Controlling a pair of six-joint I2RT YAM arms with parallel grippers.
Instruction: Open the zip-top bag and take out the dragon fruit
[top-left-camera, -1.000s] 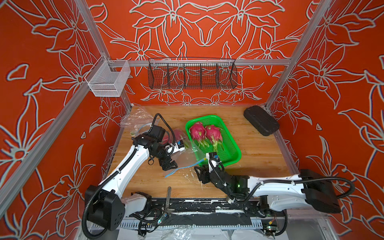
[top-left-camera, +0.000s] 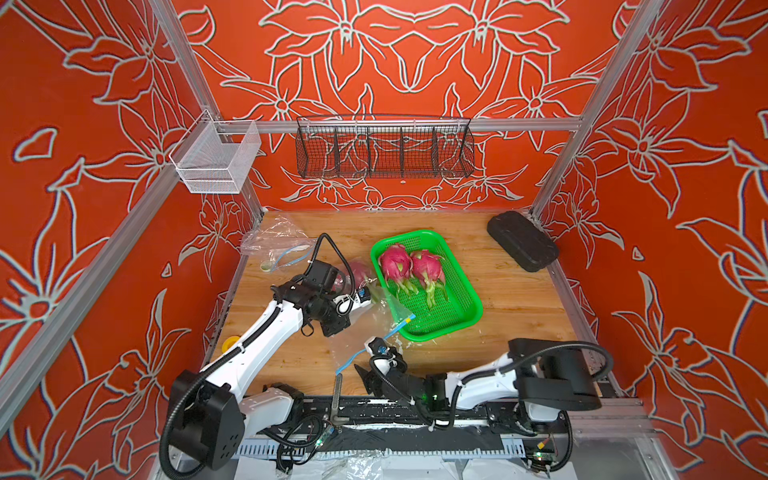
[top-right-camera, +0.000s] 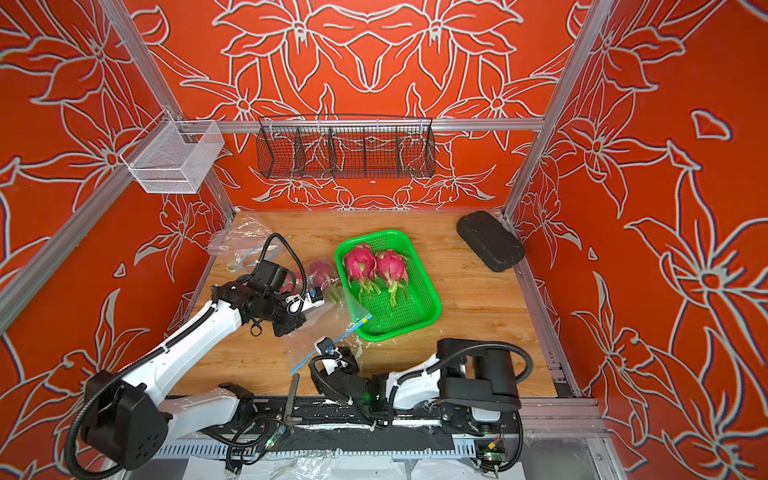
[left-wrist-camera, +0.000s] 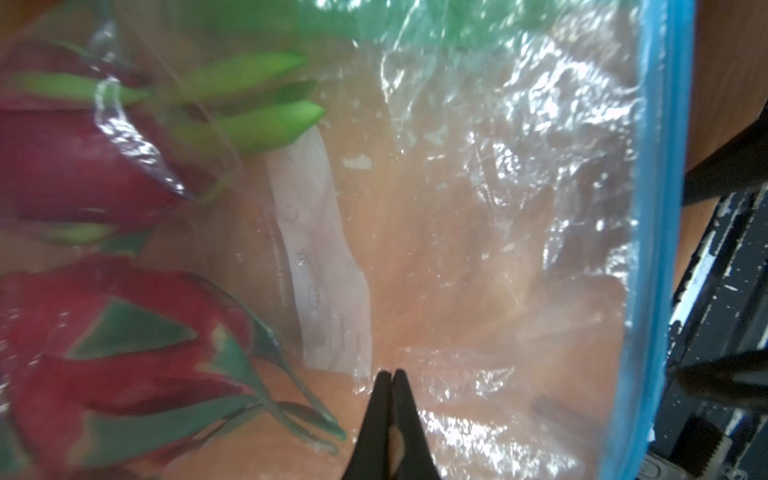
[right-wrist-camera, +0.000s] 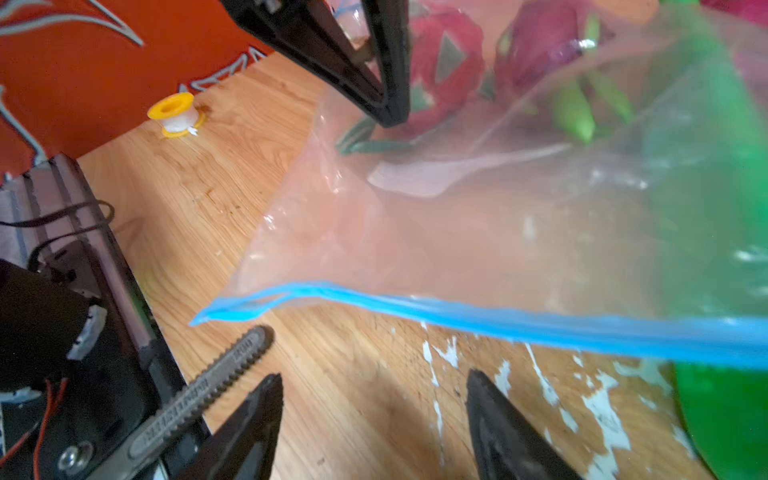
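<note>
A clear zip bag (left-wrist-camera: 480, 264) with a blue zip strip (right-wrist-camera: 448, 310) lies across the table, its strip facing the front edge. Inside it are a dragon fruit (left-wrist-camera: 152, 344), a second dragon fruit (left-wrist-camera: 72, 160) and a white paper slip (left-wrist-camera: 320, 264). At its left end the strip's two edges look slightly parted. My left gripper is shut over the bag, its tips together; whether they pinch film I cannot tell. In the right wrist view my right gripper stands open in front of the strip, nothing between its fingers.
Two dragon fruits (top-left-camera: 428, 268) rest in a green basket (top-left-camera: 472, 300), which the bag's right end overlaps. An empty bag (top-left-camera: 276, 240) lies back left. A metal tool (right-wrist-camera: 192, 400) is at the front edge. A black case (top-left-camera: 522, 240) sits back right.
My right gripper has moved left and toward the front edge, away from the strip's right end. The left gripper shifted slightly. The strip's left end moved nearer the front edge.
</note>
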